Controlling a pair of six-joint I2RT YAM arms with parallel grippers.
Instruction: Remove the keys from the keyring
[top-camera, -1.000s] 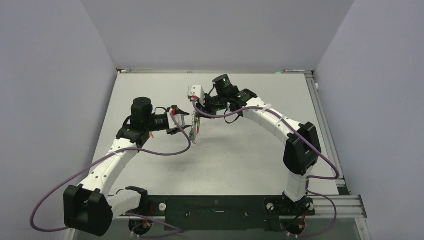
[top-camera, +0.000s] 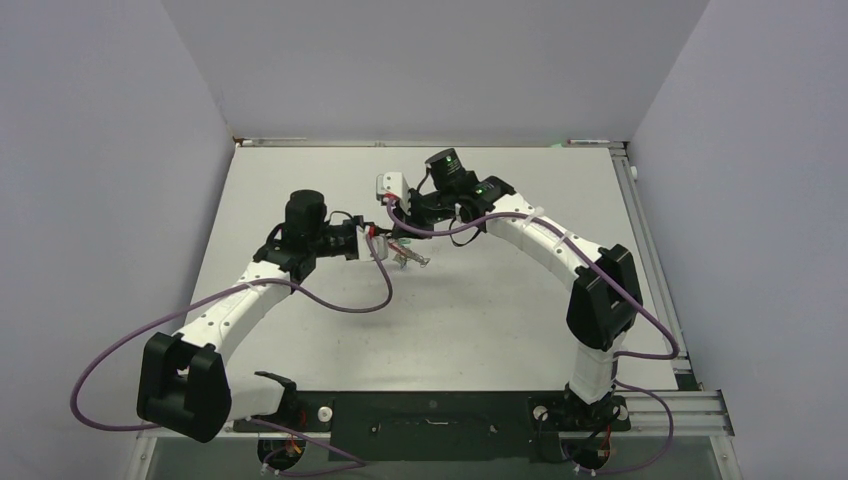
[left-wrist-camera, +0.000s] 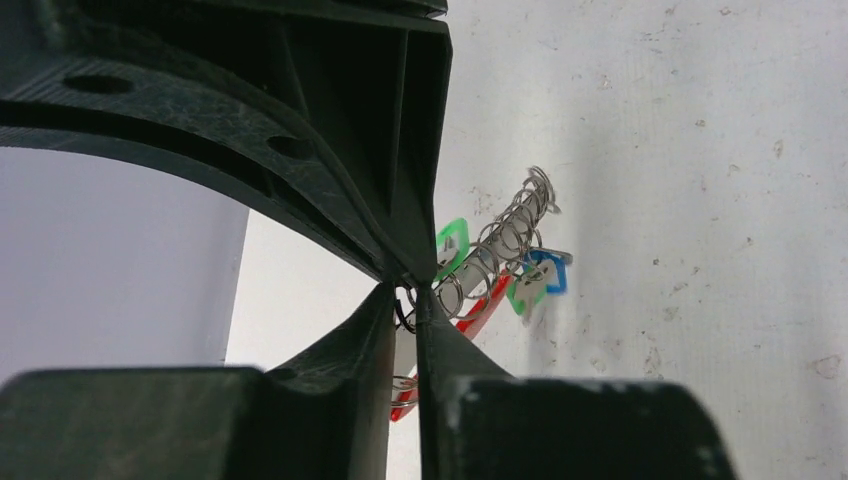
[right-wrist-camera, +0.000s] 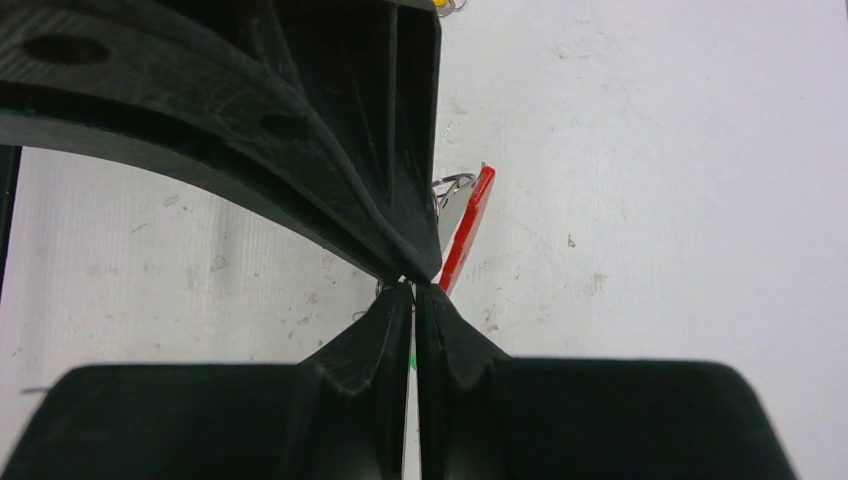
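The keyring (top-camera: 410, 252), a metal strip with coils and a red edge, hangs between my two grippers near mid-table. In the left wrist view its coils (left-wrist-camera: 510, 230) slant up-right, with green and blue tagged keys (left-wrist-camera: 548, 270). My left gripper has its fingertips close together at the strip's lower part; whether they grip it is unclear. My right gripper is shut on the keyring, whose red edge (right-wrist-camera: 468, 225) rises behind the fingers in the right wrist view; much of it is hidden.
The white table (top-camera: 460, 320) is clear around and below the grippers. Walls (top-camera: 160, 180) stand at both sides. A small yellow object (right-wrist-camera: 440, 5) shows at the top edge of the right wrist view. Purple cables loop over both arms.
My left arm has moved right and up to the keyring. The keyring has swung from hanging toward the front to slanting rightward. The right arm has barely moved.
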